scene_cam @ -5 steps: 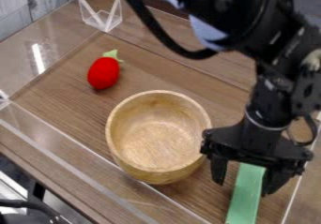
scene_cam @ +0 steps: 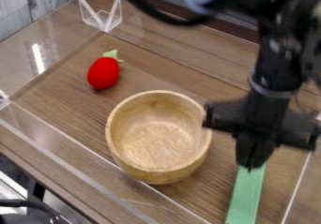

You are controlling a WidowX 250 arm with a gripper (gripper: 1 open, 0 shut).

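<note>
The black gripper (scene_cam: 251, 125) hangs at the right of the camera view, blurred, above and behind a flat green object (scene_cam: 245, 195) lying at the lower right. Whether its fingers are open or shut is unclear, and nothing clearly shows held in it. A wooden bowl (scene_cam: 157, 134) sits left of the gripper. A red tomato-like object (scene_cam: 104, 73) with a light green tip lies at the upper left.
A clear wire or plastic item (scene_cam: 100, 14) stands at the top left. The wooden table (scene_cam: 75, 139) has bare room at the left and middle back. Black cables lie at the bottom left edge.
The gripper has lifted up and back from low over the green object, which now shows more fully and stays on the table.
</note>
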